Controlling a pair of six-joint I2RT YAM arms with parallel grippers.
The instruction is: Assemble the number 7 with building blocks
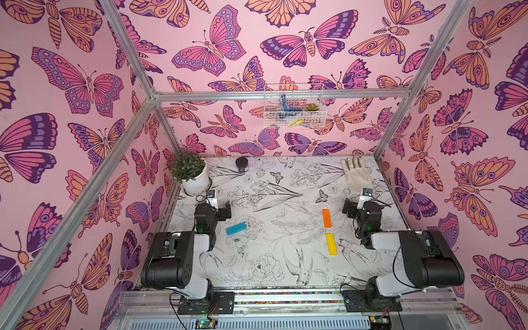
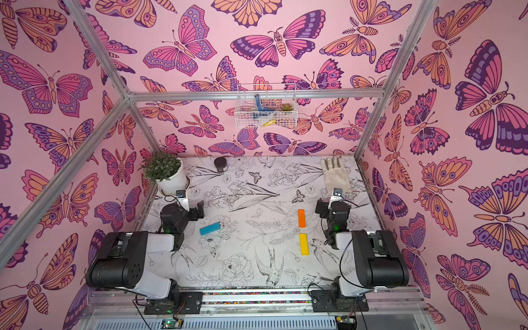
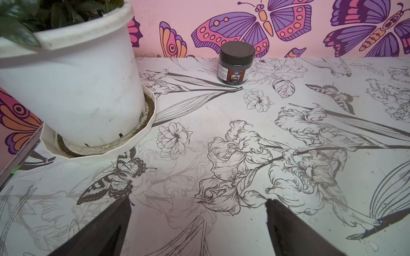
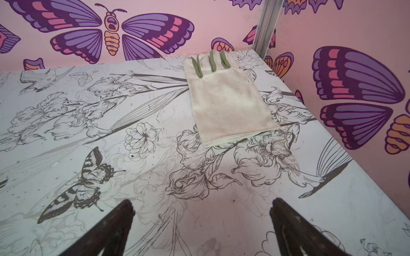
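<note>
Three flat blocks lie apart on the patterned table. The blue block (image 1: pixel 236 228) rests at a slant on the left side, close to my left gripper. On the right, the orange block (image 1: pixel 327 218) lies lengthwise away from me, with the yellow block (image 1: pixel 331 244) in front of it, a small gap between them. My left gripper is open above bare table, nothing between its fingers. Likewise my right gripper hangs open and empty, to the right of the orange block. Neither wrist view shows a block.
A potted plant (image 1: pixel 190 178) stands at the back left, beside a dark jar (image 1: pixel 242 163). Toward the back right lies a cloth glove (image 1: pixel 358 176). A wire basket (image 1: pixel 294 118) hangs on the rear wall. The table's middle is free.
</note>
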